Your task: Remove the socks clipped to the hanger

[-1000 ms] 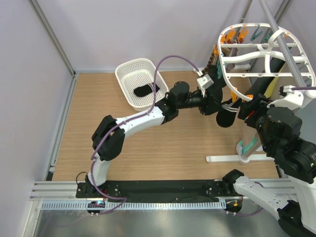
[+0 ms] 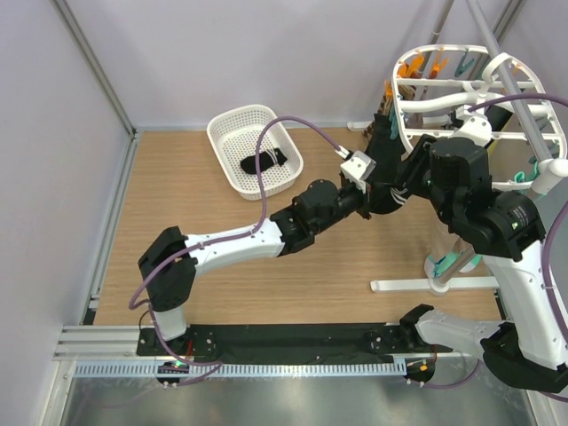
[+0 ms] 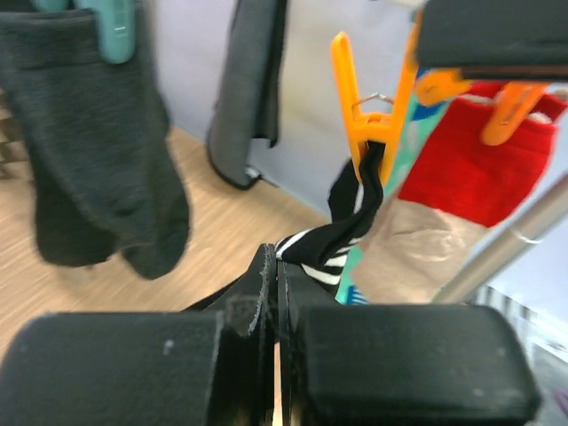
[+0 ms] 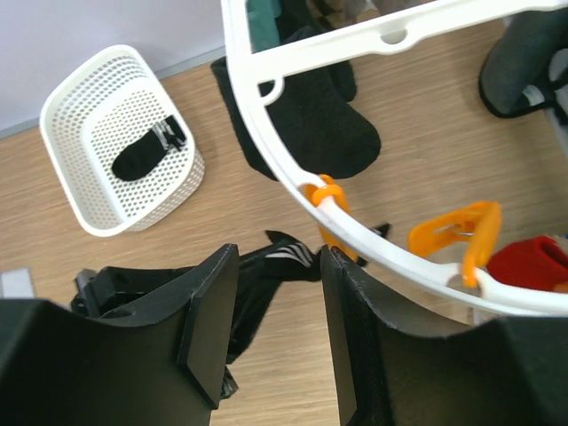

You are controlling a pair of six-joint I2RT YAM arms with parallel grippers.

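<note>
A black sock with white stripes (image 3: 312, 247) hangs from an orange clip (image 3: 373, 129) in the left wrist view. My left gripper is shut on this sock below the clip, with fabric showing on both sides of the fingertips. In the right wrist view, the striped cuff (image 4: 293, 252) runs toward an orange clip (image 4: 328, 197) on the white hanger (image 4: 297, 175). My right gripper stands part open close to that clip, nothing visibly clamped between its fingers. In the top view, the arms hide much of the sock.
One black sock (image 2: 259, 161) lies in the white basket (image 2: 218, 133) at the back. Other dark socks (image 3: 98, 142) hang from the hanger, along with a red-topped item (image 3: 479, 151). The left half of the wooden table (image 2: 160, 213) is bare except for the white basket.
My left gripper has shifted left and slightly toward the front of the table. The right arm has swung up and to the left, its gripper now nearer the hanger's front left edge.
</note>
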